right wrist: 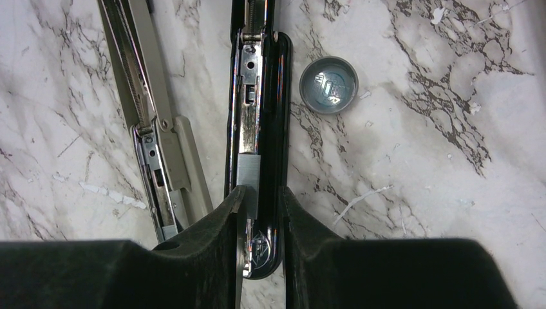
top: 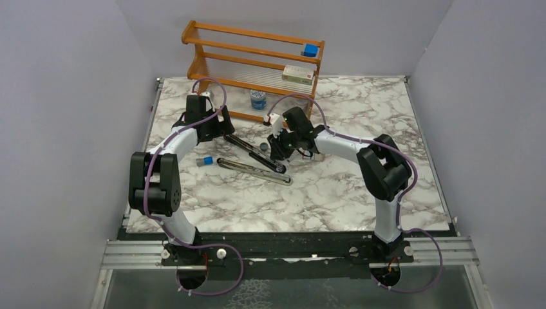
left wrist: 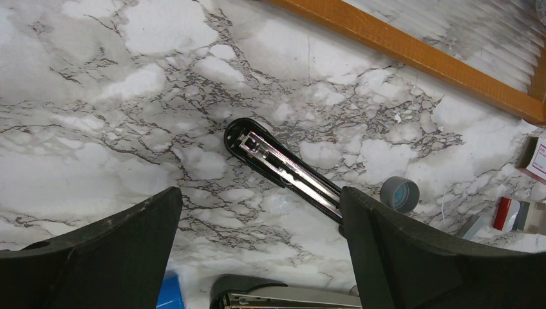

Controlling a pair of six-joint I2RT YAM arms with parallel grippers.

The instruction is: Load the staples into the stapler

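The black stapler (top: 246, 147) lies unfolded on the marble table, its metal magazine channel (right wrist: 249, 132) exposed. A grey strip of staples (right wrist: 248, 168) rests along that channel, partly covered by a fingertip in the right wrist view. My right gripper is over one end of the stapler, its fingers parted by a narrow gap; one finger (right wrist: 222, 222) overlaps the strip's edge. At the stapler's other end, my left gripper is part open with nothing between its fingers. A beige stapler (top: 254, 172), also unfolded, lies alongside, with a grey strip (right wrist: 170, 232) in its channel.
A round grey cap (right wrist: 328, 85) sits beside the black stapler. Small staple boxes (left wrist: 508, 214) lie to the right, with a loose grey strip (left wrist: 470, 227) near them. A blue-and-grey item (top: 205, 161) is at left. The wooden rack (top: 254, 32) stands behind; the front table is clear.
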